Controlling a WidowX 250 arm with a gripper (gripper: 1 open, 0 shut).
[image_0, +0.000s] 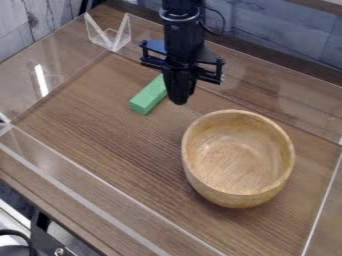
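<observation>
My black gripper (179, 92) hangs over the middle of the table, just right of a green rectangular block (147, 98) lying on the wooden surface. The gripper looks shut, with nothing visible between its fingers. It partly hides the block's upper end. A large round tan bowl (238, 156) sits at the lower right, below and right of the gripper.
A black cable loops at the back, partly behind the arm. A clear plastic piece (110, 30) is at the upper left. The left and front left of the wooden table (94, 150) are bare.
</observation>
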